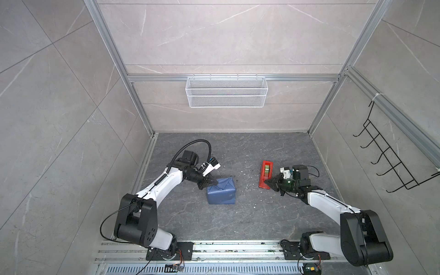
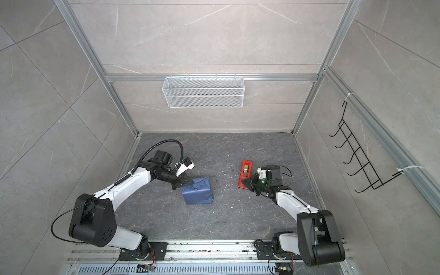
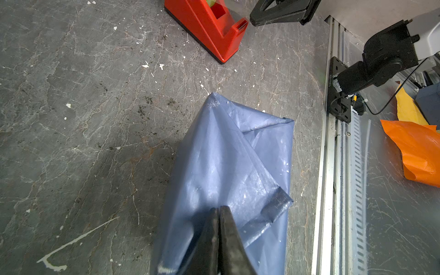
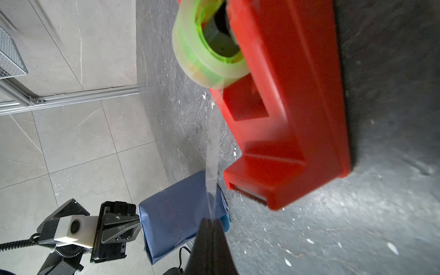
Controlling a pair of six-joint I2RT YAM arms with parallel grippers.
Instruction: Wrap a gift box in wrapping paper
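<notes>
The gift box point(image 1: 221, 191) is wrapped in blue paper and stands on the grey floor, left of centre. In the left wrist view its folded end flap point(image 3: 270, 210) shows a creased, raised corner. Over the box's near part hangs my left gripper, its fingers close together; whether paper lies between them is hidden. A red tape dispenser point(image 4: 293, 105) with a green-cored roll point(image 4: 208, 50) is beside my right gripper. From the roll a clear tape strip point(image 4: 212, 155) runs, clear of the dispenser's cutter, to the right fingertips, which are shut on its end.
Bare floor point(image 1: 247, 215) lies between the box and the dispenser. A white wire basket point(image 1: 226, 92) hangs on the back wall, a black hook rack point(image 1: 389, 153) on the right wall. Orange paper point(image 3: 414, 151) lies beyond the front rail.
</notes>
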